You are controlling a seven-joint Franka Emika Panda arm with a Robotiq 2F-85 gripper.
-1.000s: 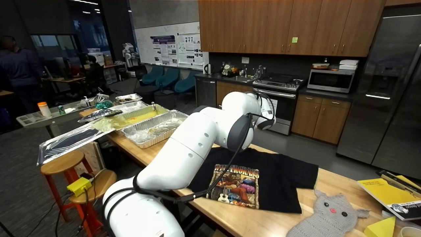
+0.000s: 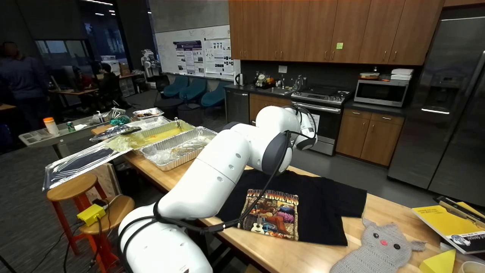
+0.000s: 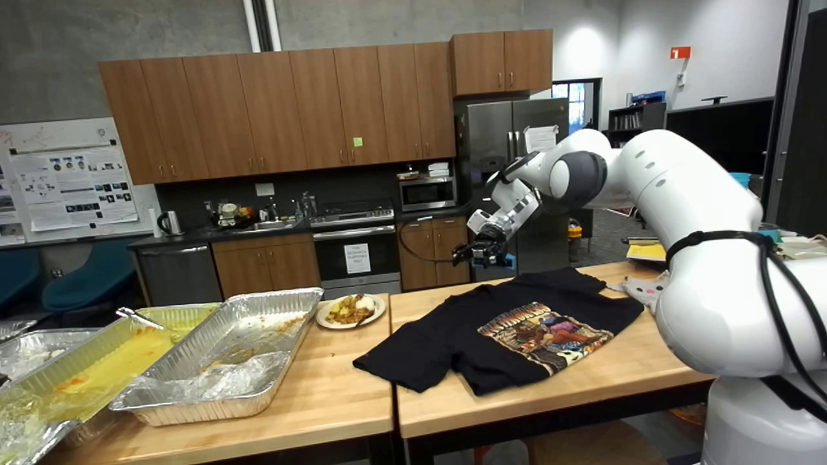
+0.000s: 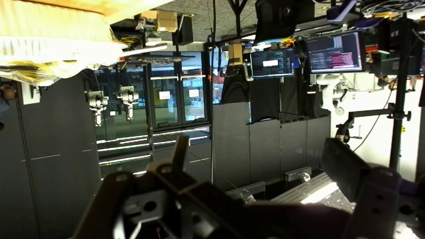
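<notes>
A black T-shirt (image 2: 323, 204) with a colourful printed picture (image 3: 544, 333) lies spread over the wooden table. In the second exterior view my gripper (image 3: 465, 254) hangs in the air beyond and above the shirt, touching nothing that I can see. The wrist view looks out across the room rather than at the table. There the two fingers of my gripper stand wide apart, with nothing between them. My arm hides the gripper in the first exterior view and covers part of the shirt's left side.
Foil trays (image 3: 232, 349) and a plate of food (image 3: 351, 310) occupy the left table section. A grey knitted toy (image 2: 379, 248), a yellow-covered book (image 2: 436, 223) and a yellow paper piece (image 2: 438, 262) lie to the shirt's right. Bare wood shows in front of the shirt.
</notes>
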